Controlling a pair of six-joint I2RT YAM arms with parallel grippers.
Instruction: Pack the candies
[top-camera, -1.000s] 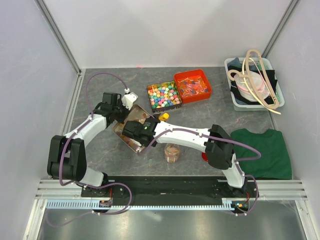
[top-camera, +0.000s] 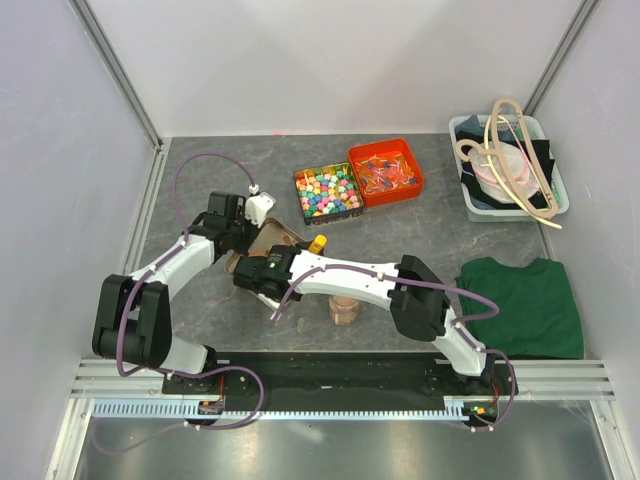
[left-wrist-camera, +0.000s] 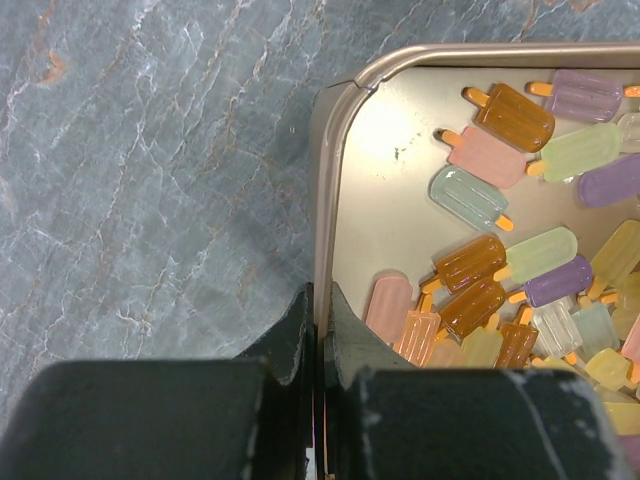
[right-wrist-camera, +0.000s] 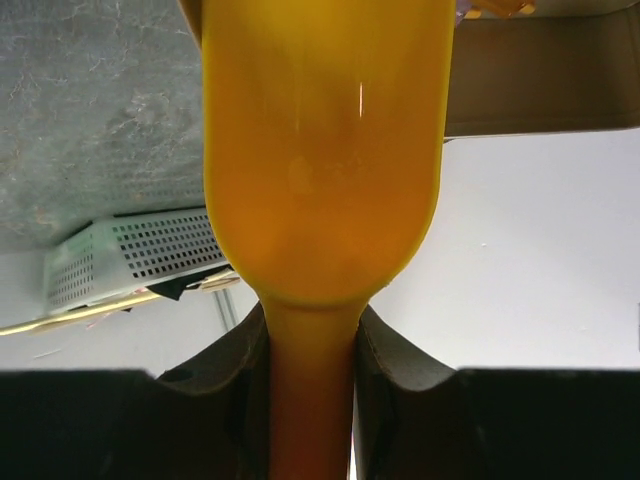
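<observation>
A beige metal tray (left-wrist-camera: 410, 225) of popsicle-shaped candies (left-wrist-camera: 490, 260) sits below both arms in the top view. Its rim is pinched by my left gripper, which is shut on that edge; the candies crowd toward the lower right in the left wrist view. My right gripper is shut on the handle of a yellow-orange scoop (right-wrist-camera: 320, 190), which fills much of the right wrist view. From above, the yellow scoop (top-camera: 318, 243) shows at the tray's right side. Whether candy lies in the scoop cannot be seen. A clear jar (top-camera: 344, 312) stands partly under the right arm.
Behind are a black box of colorful candies (top-camera: 329, 193) and a red bin of wrapped candies (top-camera: 386, 172). A white basket (top-camera: 497, 215) and green cloth (top-camera: 523, 305) occupy the right. Open table lies left of the tray and between bin and cloth.
The right arm has shifted left, carrying the scoop left and toward the table's front. It covers more of the tray and jar now. My left gripper stays nearly in place.
</observation>
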